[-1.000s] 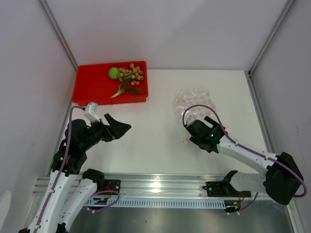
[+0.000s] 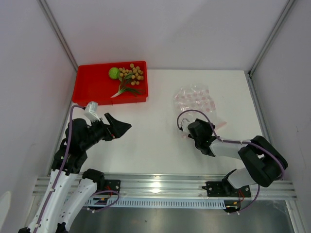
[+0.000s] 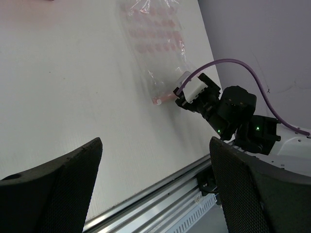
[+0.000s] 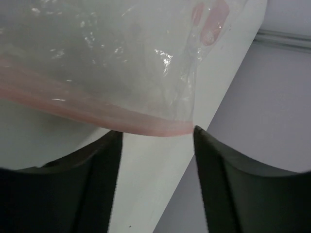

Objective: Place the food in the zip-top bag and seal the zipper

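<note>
A clear zip top bag [image 2: 194, 99] with pink patches lies flat on the right side of the table. My right gripper [image 2: 199, 131] is low at the bag's near edge, part open; in the right wrist view its fingertips [image 4: 112, 143] sit just at the pink zipper strip [image 4: 150, 127]. Whether the strip is between them is unclear. My left gripper [image 2: 116, 126] hangs open and empty over the left of the table. The food, a green round item [image 2: 113, 73], yellow round pieces [image 2: 136, 74] and leafy stalks [image 2: 119, 91], sits in the red bin at the back left.
The red bin [image 2: 90, 82] stands against the back left. The table [image 2: 155, 136] is bare in the middle. Metal rails run along the sides and front, with walls at left, back and right.
My right gripper has shifted slightly left along the bag's near edge as its arm swung toward the back and left. The left arm and the food have not moved.
</note>
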